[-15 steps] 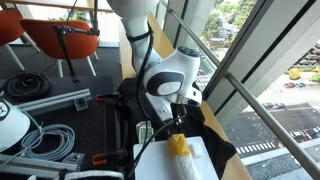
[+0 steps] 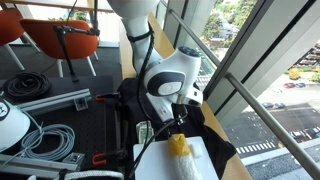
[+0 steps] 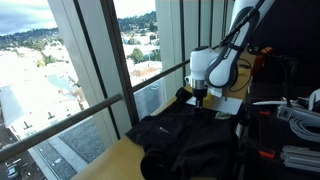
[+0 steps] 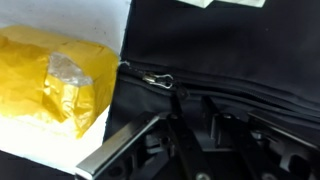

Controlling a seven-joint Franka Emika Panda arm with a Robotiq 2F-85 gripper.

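Note:
Black cloth with a zipper [image 4: 158,79], perhaps a jacket or bag, lies spread over the table, seen also as dark fabric [image 3: 190,145] in exterior view 2. Above the zipper is my gripper, open, its fingertips close to the metal zipper pull; whether they touch it I cannot tell. A yellow package [image 4: 55,80] with a clear patch rests on a white surface left of the gripper in the wrist view. That yellow piece [image 2: 180,146] shows below the arm in exterior view 1, beside a white fluffy part [image 2: 192,163].
A white sheet or board [image 2: 155,165] lies under the yellow package. Left of the arm, a dark cart [image 2: 70,115] bears coiled cable [image 2: 50,142]. A window rail [image 2: 235,85] runs along the right. Wooden tabletop [image 3: 122,160] shows bare beside the cloth.
The arm looks the same as a second ago, its wrist no lower. The package and cloth look the same.

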